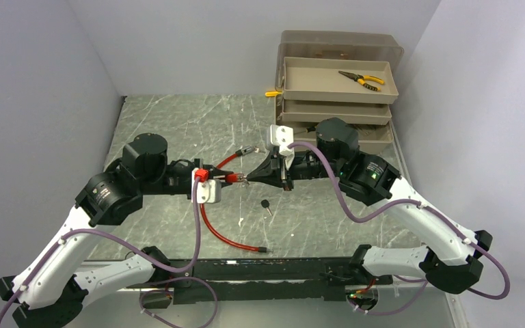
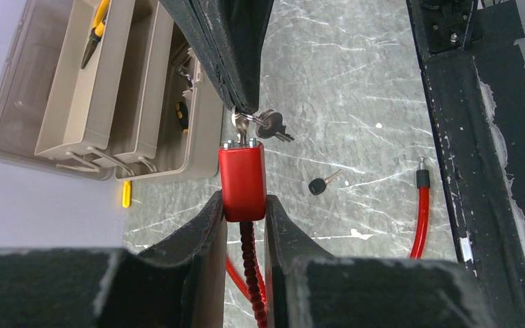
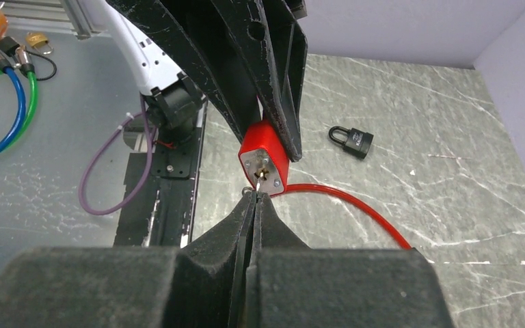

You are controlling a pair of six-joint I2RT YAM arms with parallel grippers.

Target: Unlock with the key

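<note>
My left gripper is shut on the red lock body (image 2: 241, 178) of a cable lock, held in the air near the centre. A key (image 2: 240, 127) stands in its end face, with a ring and more keys (image 2: 273, 124) hanging beside it. The tips of my right gripper are shut at the key in front of the keyhole; in the left wrist view they meet the key's head, though how much is between them is hidden. A separate red cable (image 1: 222, 236) lies on the marble mat.
A loose black key (image 1: 265, 204) lies below the grippers. A tiered toolbox (image 1: 335, 102) with pliers (image 1: 366, 80) stands at back right. A black padlock (image 3: 357, 142) lies on the mat (image 1: 150, 116), whose left part is mostly clear.
</note>
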